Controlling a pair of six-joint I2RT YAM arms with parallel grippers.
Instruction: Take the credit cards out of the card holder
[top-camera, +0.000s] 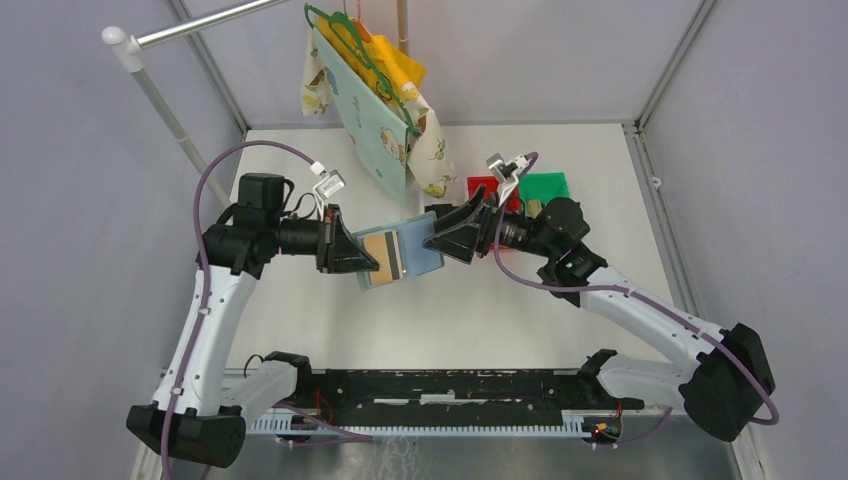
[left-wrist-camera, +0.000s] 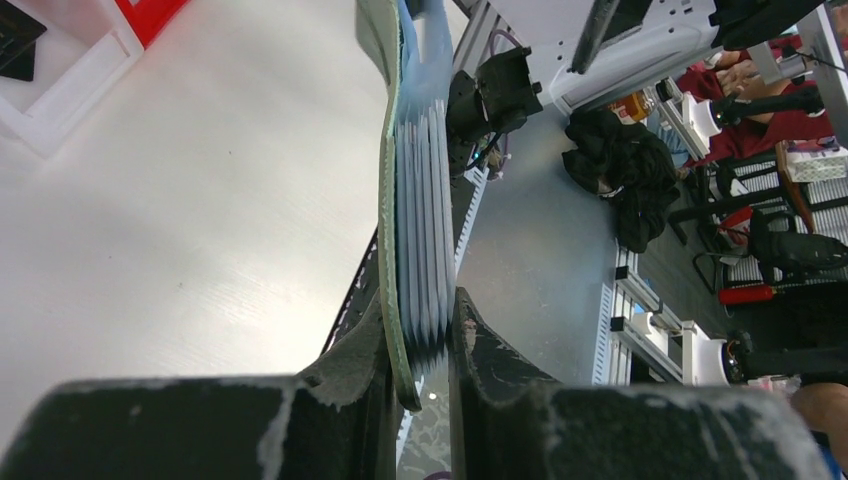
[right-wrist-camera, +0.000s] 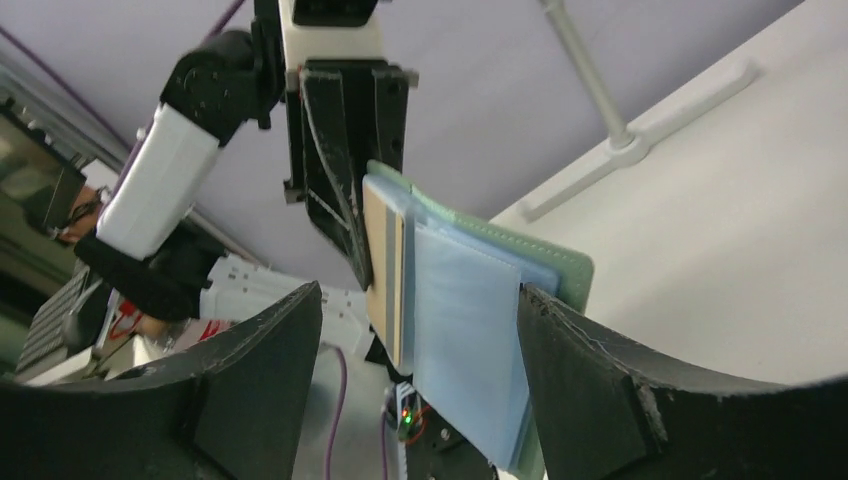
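An open card holder (top-camera: 410, 245) with pale green cover, blue sleeves and a tan striped card (top-camera: 382, 255) is held in the air by my left gripper (top-camera: 355, 258), which is shut on it. In the left wrist view the holder (left-wrist-camera: 418, 230) is edge-on, its many sleeves stacked. My right gripper (top-camera: 455, 228) is at the holder's right side, fingers apart; in the right wrist view a blue sleeve (right-wrist-camera: 465, 340) stands between or just beyond its fingertips. Whether they touch it is unclear.
Red (top-camera: 480, 185) and green (top-camera: 545, 185) bins stand at the back right, partly hidden by the right arm. Cloths on hangers (top-camera: 365, 110) hang behind. The front of the white table is clear.
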